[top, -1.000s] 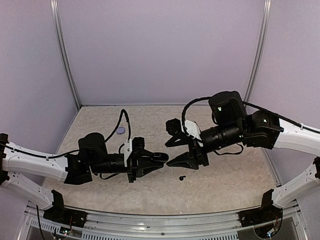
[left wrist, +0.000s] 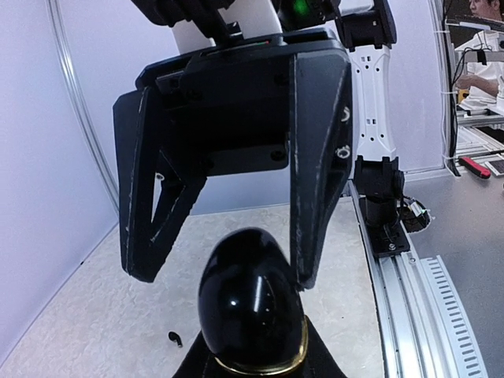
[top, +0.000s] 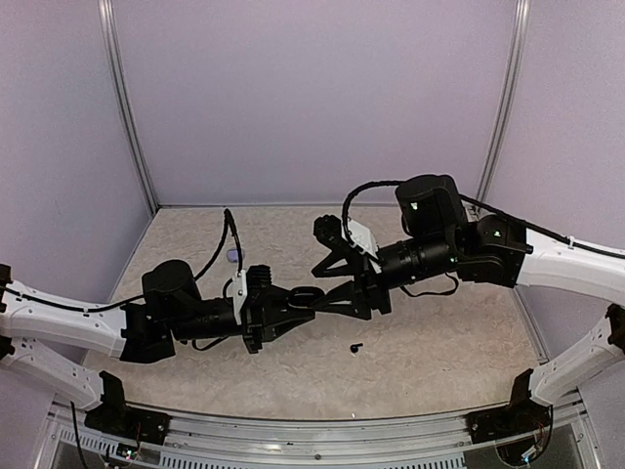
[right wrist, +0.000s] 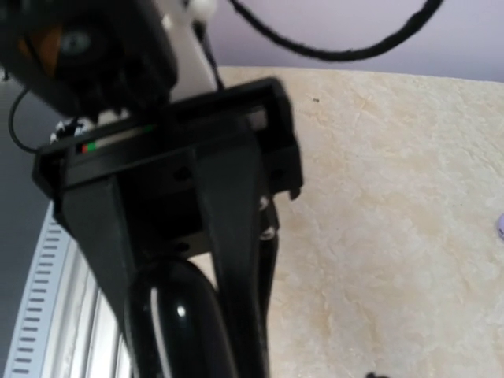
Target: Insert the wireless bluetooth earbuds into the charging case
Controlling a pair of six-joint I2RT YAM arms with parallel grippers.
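Note:
My left gripper is shut on the black, glossy charging case, which has a gold band and is held up over the middle of the table; the case also fills the lower middle of the right wrist view. My right gripper stands open around the top of the case, one finger close beside it, the other apart from it in the left wrist view. A small black piece, seemingly an earbud, lies on the table below the grippers.
A small lavender object lies on the table at the back left, behind my left arm. The rest of the pale table is mostly bare, with walls at the back and sides.
Over the last second the left gripper and case have shifted slightly left. My right gripper moved left and toward the back, to the case.

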